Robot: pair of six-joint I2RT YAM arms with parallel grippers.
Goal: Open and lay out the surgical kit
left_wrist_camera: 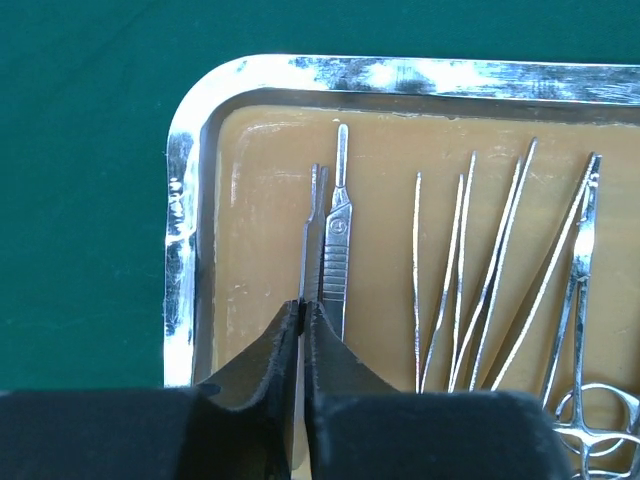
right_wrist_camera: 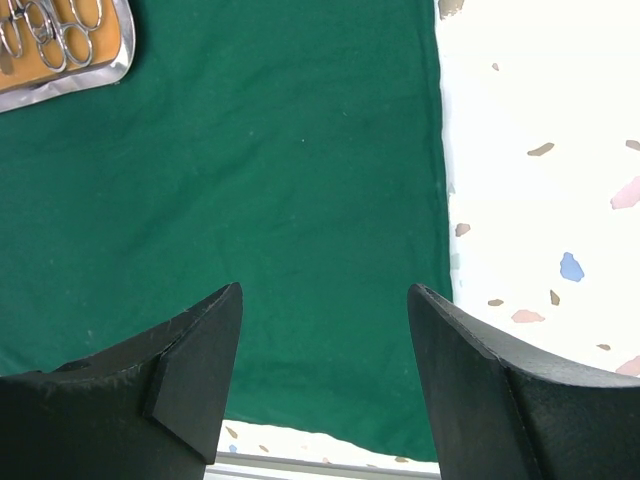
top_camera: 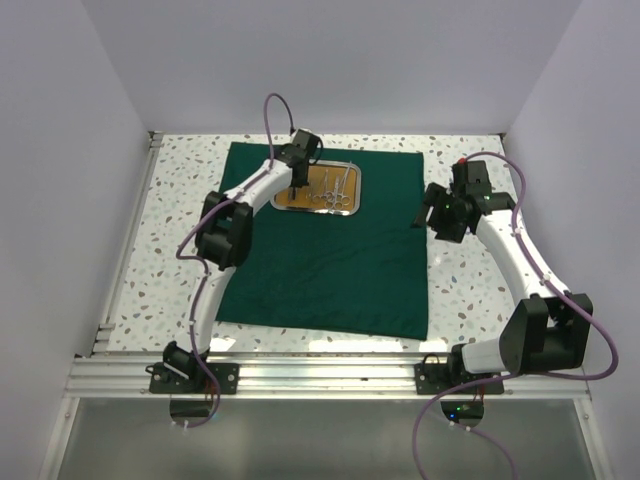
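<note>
The metal tray (top_camera: 358, 187) with a brown floor lies at the back of the green cloth (top_camera: 320, 265). Two slim metal handles lie side by side near its left wall: a flat scalpel handle (left_wrist_camera: 338, 235) and a narrower, edge-on one (left_wrist_camera: 312, 235). My left gripper is over the narrower handle, its fingertips very close together. Whether they grip it is unclear, as the fingers cover its lower part. Thin tweezers (left_wrist_camera: 460, 265) and a pair of scissors (left_wrist_camera: 580, 265) lie further right. My right gripper stands open and empty above the cloth's right side.
The cloth is bare in front of the tray and to its right. Speckled tabletop (top_camera: 470, 290) shows on both sides of the cloth. A metal rail (top_camera: 320, 372) runs along the front. The tray's raised rim (left_wrist_camera: 400, 74) surrounds the instruments.
</note>
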